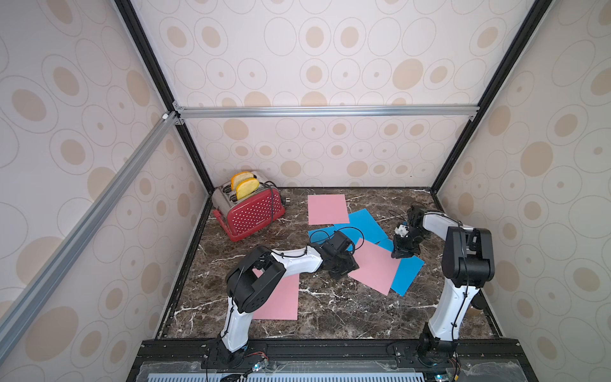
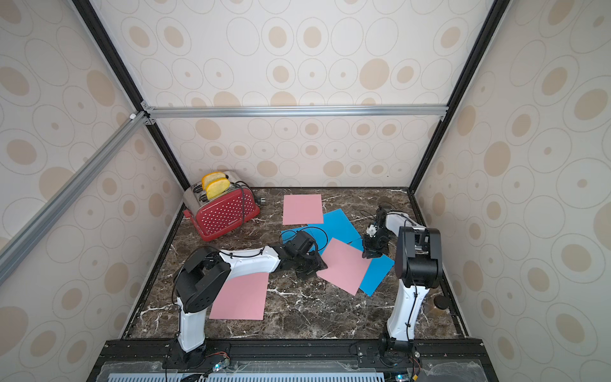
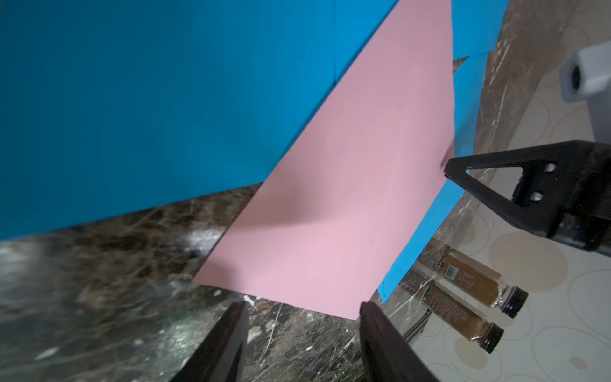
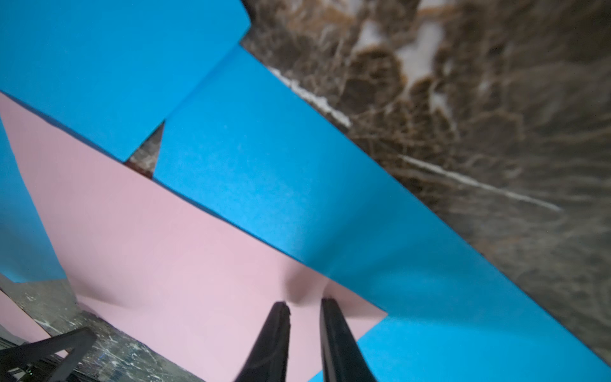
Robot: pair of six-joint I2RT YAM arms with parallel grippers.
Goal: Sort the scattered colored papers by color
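Observation:
A pink paper (image 1: 375, 264) lies slanted over blue papers (image 1: 362, 224) in the middle. My right gripper is shut on this pink paper (image 4: 178, 248) close to its corner, where the sheet bulges between the fingertips. Below it a blue paper (image 4: 318, 210) sticks out along the edge. My left gripper stands open just off the pink paper's near left corner (image 3: 267, 254), with nothing visible between its fingers. Other pink papers lie at the back (image 1: 327, 210) and at the front left (image 1: 280, 299), the latter partly under the left arm.
A red and grey toaster (image 1: 251, 207) with yellow slices stands at the back left. The marble table (image 1: 343, 318) is clear at front centre. Two bottles (image 3: 467, 277) show at the right in the left wrist view.

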